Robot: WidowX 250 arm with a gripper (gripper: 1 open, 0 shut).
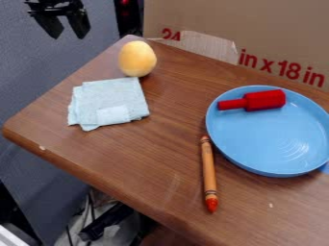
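Observation:
My black gripper (65,28) hangs at the top left, over the grey area beyond the table, with its two fingers apart and nothing between them. On the wooden table lie a folded pale blue cloth (106,102), a yellow egg-shaped object (138,58) behind it, and an orange crayon (209,175) lying lengthwise near the front. At the right, a blue plate (276,144) holds a red cylindrical object (261,100) with a narrower end pointing left.
A cardboard box (243,31) with red printing stands along the back of the table (129,163). The table's left edge drops away to the floor. The middle of the table is clear.

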